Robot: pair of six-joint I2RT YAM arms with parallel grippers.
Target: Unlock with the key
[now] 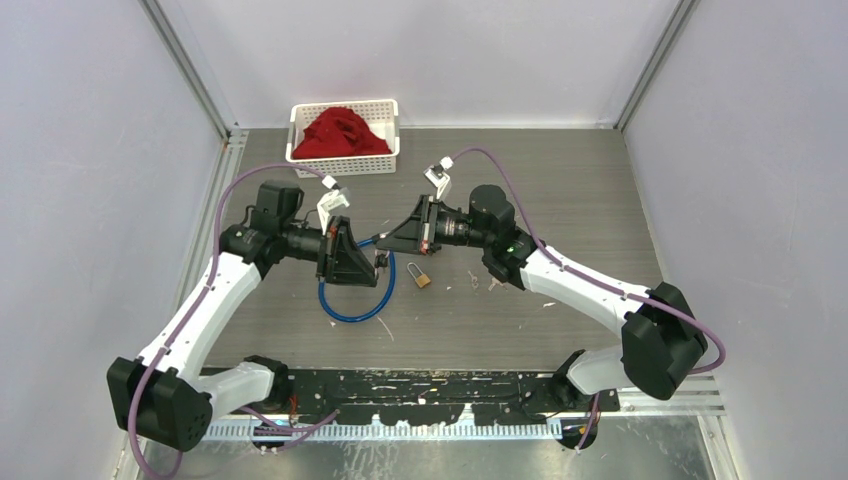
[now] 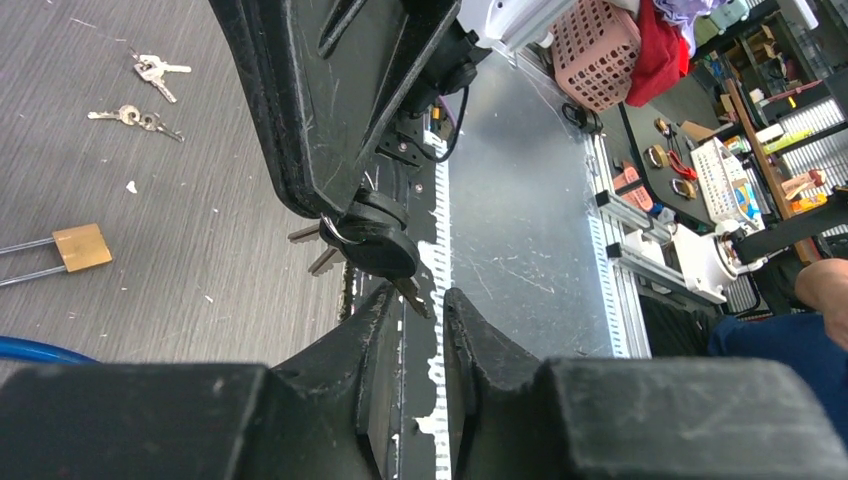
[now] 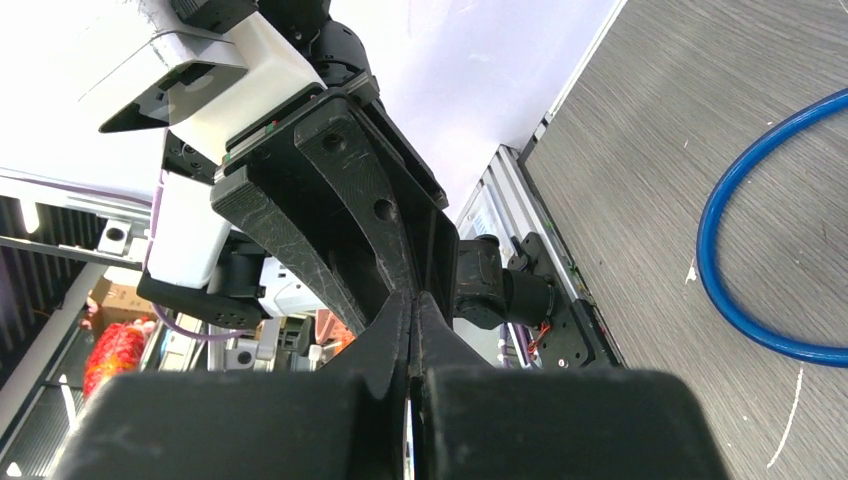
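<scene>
A brass padlock (image 1: 423, 280) lies on the table below the two grippers, also visible in the left wrist view (image 2: 82, 247). A bunch of keys with a black fob (image 2: 370, 245) hangs at the right gripper's tips, one key pointing down toward the left gripper, whose fingertips are slightly apart just below it. My right gripper is shut; what is between its fingers is hidden in its own view. The left gripper's black body stands in front of it there.
Loose keys (image 2: 155, 70) lie on the table. A blue cable lock (image 1: 350, 318) forms a loop under the left arm. A white basket (image 1: 342, 166) with a red cloth stands at the back.
</scene>
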